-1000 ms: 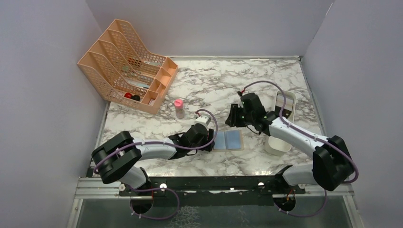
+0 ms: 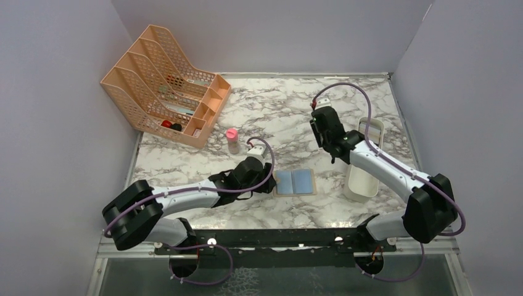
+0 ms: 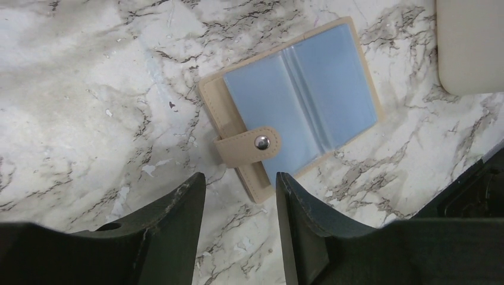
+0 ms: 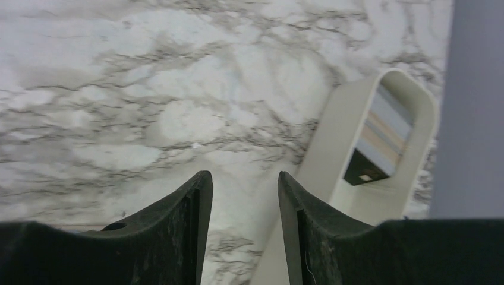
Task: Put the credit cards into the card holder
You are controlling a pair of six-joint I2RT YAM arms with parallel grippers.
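The card holder [image 3: 342,80] lies spread out on the table, light-blue sleeves on a beige backing. Its snap strap [image 3: 246,146] folds over the edge nearest my left gripper. That gripper hovers just left of the holder in the top view, open, with nothing between its fingers. Farther back and to the right, my right gripper is also open and empty, over bare marble left of the white tray [image 4: 342,124]. Flat cards [image 4: 385,133] in pale, tan and black bands lie in that tray's far end.
An orange slotted organizer [image 2: 210,114] stands at the back left with small items inside. A pink-capped bottle [image 2: 232,140] is beside it. Grey walls enclose the sides and back. The marble at the back middle is clear.
My right gripper has swung away from above the holder, toward the back and right. The left one has drawn back slightly to the left. The holder stays in place.
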